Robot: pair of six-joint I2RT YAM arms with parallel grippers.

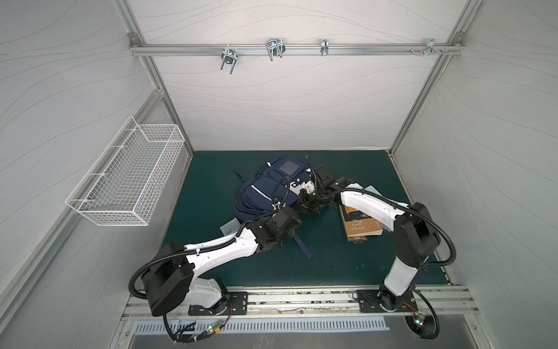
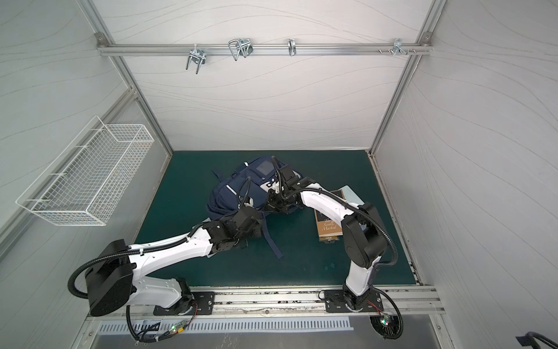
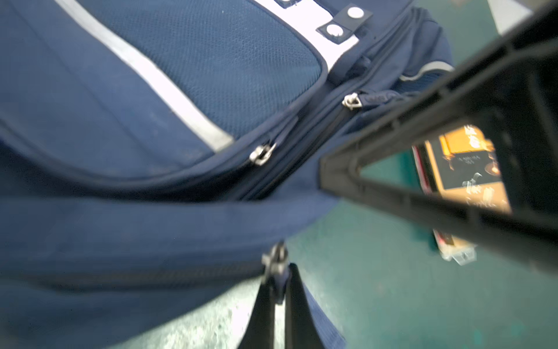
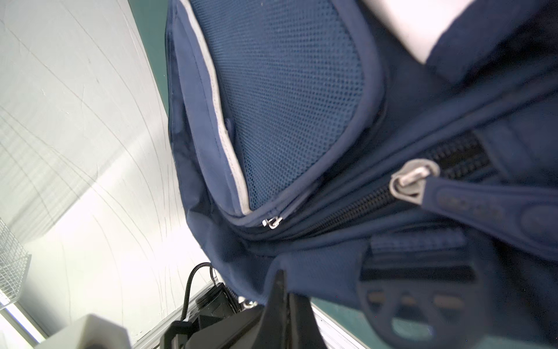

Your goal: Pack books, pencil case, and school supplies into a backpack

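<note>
The navy backpack [image 1: 258,189] lies in the middle of the table. In the left wrist view, my left gripper is shut on a metal zipper pull [image 3: 275,256] at the bag's near lower edge. A dark zipper line runs leftward from it. My right gripper has its fingers together at the edge of the bag's blue fabric, which is gathered at their tips. Another zipper pull [image 4: 412,177] hangs free beside it. Brown-covered books [image 1: 363,225] lie to the bag's right, partly under the right arm. A pale flat item [image 1: 230,226] is partly hidden at the bag's left.
A white wire basket [image 1: 128,174] hangs on the left wall. A loose bag strap [image 1: 303,246] trails across the table [image 1: 325,261] toward its front. The front middle and far right back of the table are clear. Both forearms sit close together over the bag.
</note>
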